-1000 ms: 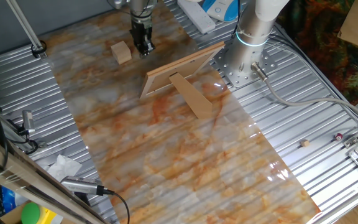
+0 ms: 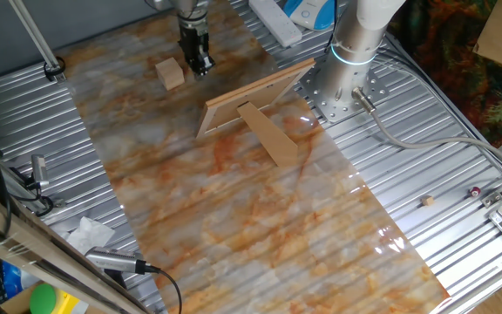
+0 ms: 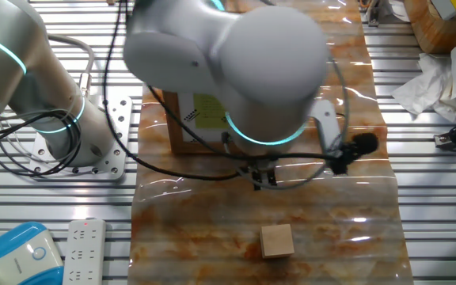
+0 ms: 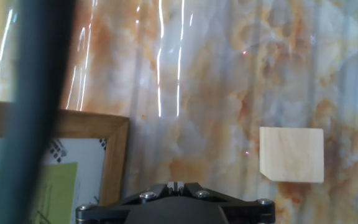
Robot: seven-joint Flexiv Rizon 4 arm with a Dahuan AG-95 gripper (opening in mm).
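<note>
A pale wooden block (image 2: 170, 74) rests on the marbled sheet (image 2: 234, 218), left of my gripper (image 2: 201, 66) in exterior view 1. The wrist view shows the block (image 4: 292, 155) to the right of my gripper, clearly apart from it. The fingertips meet closely there, with nothing visible between them. A wooden picture frame (image 2: 255, 96) stands tilted on its back leg (image 2: 268, 135), close to the gripper. Its front border (image 4: 115, 158) appears at the wrist view's left, around a white and green sheet. In exterior view 2 the arm partly covers the frame (image 3: 178, 127).
The robot base (image 2: 342, 87) stands beside the sheet, near a white power strip (image 2: 276, 22) and a blue-white device (image 2: 310, 12). A cabled camera (image 2: 116, 260) lies at the opposite edge. Much of the sheet beyond the frame's leg is clear.
In exterior view 1 the gripper and wrist have shifted slightly left over the last second. The block and the picture frame have stayed in place.
</note>
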